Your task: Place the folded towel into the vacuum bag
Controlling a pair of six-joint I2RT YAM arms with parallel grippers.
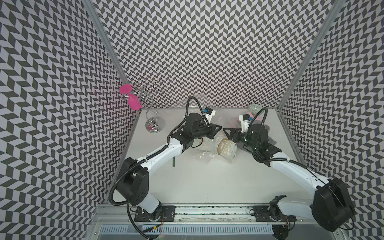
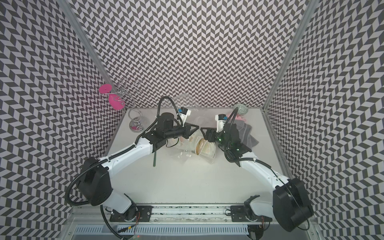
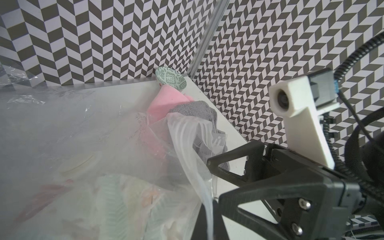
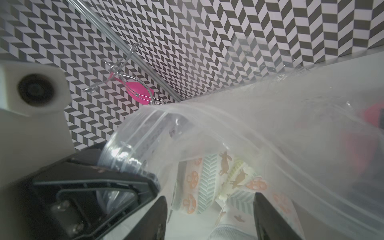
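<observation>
The clear vacuum bag (image 3: pixel 80 132) is raised over the table centre, its edge pinched by my shut left gripper (image 1: pixel 218 128), as the left wrist view shows. The patterned folded towel (image 4: pixel 200 184) lies beneath or within the bag's film; I cannot tell which. My right gripper (image 1: pixel 227 132) faces the left one close by, apparently part open beside the bag's edge; in the right wrist view its fingers are at the bottom, with the towel between and beyond them.
Pink and grey cloths (image 3: pixel 168 100) lie at the right, with a green patterned bowl (image 1: pixel 255 108) behind. A wire stand with pink pieces (image 1: pixel 134 102) is at back left. The front table area is clear.
</observation>
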